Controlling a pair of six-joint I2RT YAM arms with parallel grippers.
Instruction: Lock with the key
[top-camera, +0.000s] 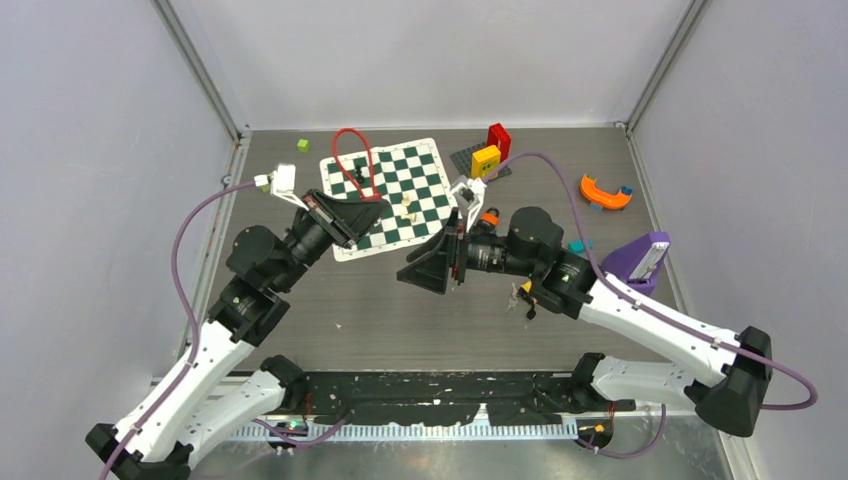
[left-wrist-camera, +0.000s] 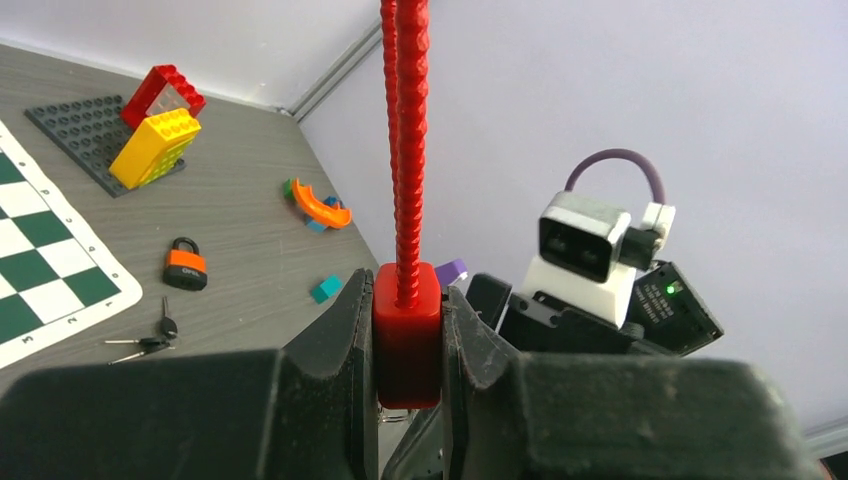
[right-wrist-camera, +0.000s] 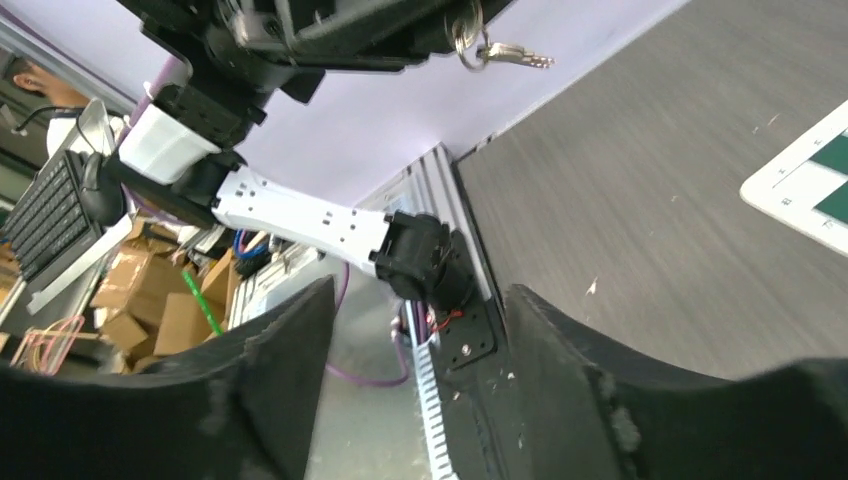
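Note:
A red lock body (left-wrist-camera: 407, 335) with a long red cable loop (left-wrist-camera: 410, 140) rising from it sits between the fingers of my left gripper, which is shut on it. From above, the red loop (top-camera: 352, 160) reaches over the chessboard. A key (right-wrist-camera: 515, 57) on a metal ring hangs beside the left gripper in the right wrist view; whether it sits in the lock cannot be seen. My right gripper stands open, a little apart from the left one, with nothing between its fingers.
A green-and-white chessboard (top-camera: 433, 170) lies behind the arms. An orange padlock (left-wrist-camera: 186, 265) and a separate bunch of keys (left-wrist-camera: 150, 342) rest on the table. Toy bricks (left-wrist-camera: 158, 145) stand at the back, a purple object (top-camera: 638, 262) at the right. The front middle is clear.

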